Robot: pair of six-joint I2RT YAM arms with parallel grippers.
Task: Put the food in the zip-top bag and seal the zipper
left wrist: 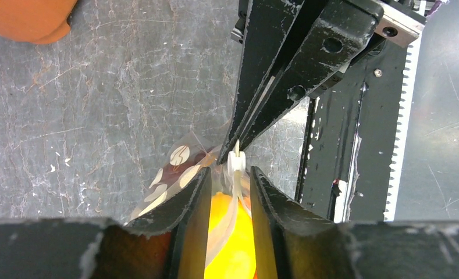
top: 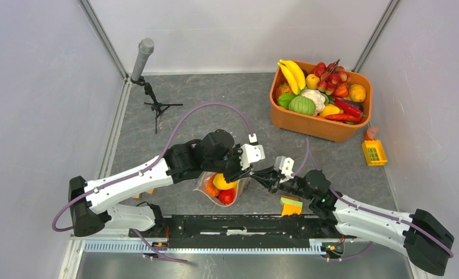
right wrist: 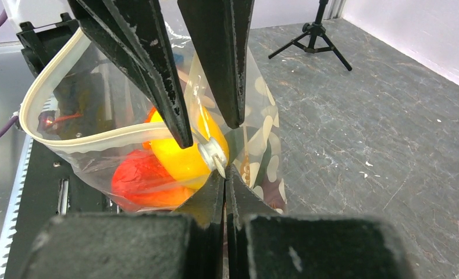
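Note:
The clear zip top bag (top: 206, 195) stands with its mouth spread, holding a yellow food piece (right wrist: 177, 163), a red one (right wrist: 139, 180) and an orange one (top: 212, 187). Its white zipper slider (left wrist: 237, 161) sits at one end of the cream zip strip (right wrist: 78, 141). My left gripper is part open, a finger to either side of the slider with gaps between. Coming from the other side, my right gripper is shut, its fingertips meeting at the thin zip end just beyond the slider. The left arm hides part of the bag from above.
An orange bin (top: 308, 123) full of fruit and vegetables stands at the back right. Beside it is a small yellow basket (top: 374, 153). A microphone stand (top: 156, 104) occupies the back left. Bare table lies between stand and bin.

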